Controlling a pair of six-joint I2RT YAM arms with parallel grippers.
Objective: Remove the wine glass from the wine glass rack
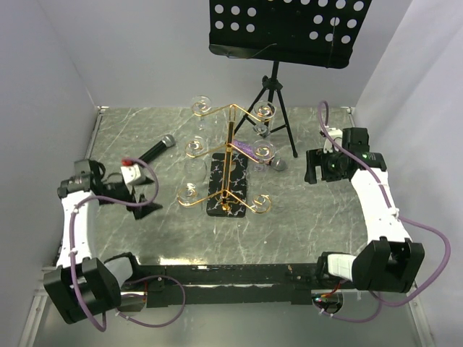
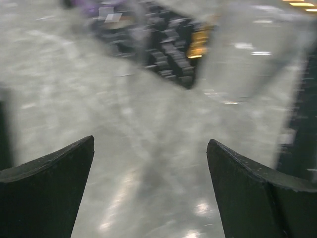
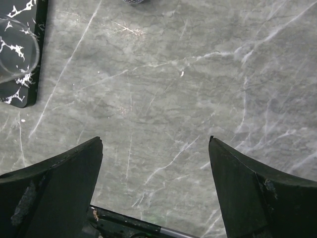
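A gold wine glass rack [image 1: 230, 155] on a black marbled base stands mid-table, with several clear glasses hanging upside down from its arms on both sides. At its front left hangs one wine glass [image 1: 188, 193]; a blurred clear glass [image 2: 242, 54] also shows in the left wrist view. My left gripper [image 1: 148, 202] is left of the rack and apart from it, open, with only tabletop between its fingers. On the far right my right gripper [image 1: 312, 166] stands open and empty, well clear of the glasses. The rim of a glass [image 3: 37, 49] shows at the right wrist view's left edge.
A black microphone [image 1: 157, 149] lies left of the rack, and a purple one [image 1: 253, 152] lies behind and right of it. At the back of the table stands a black music stand [image 1: 278, 32]. Bare table lies before the rack and to its right.
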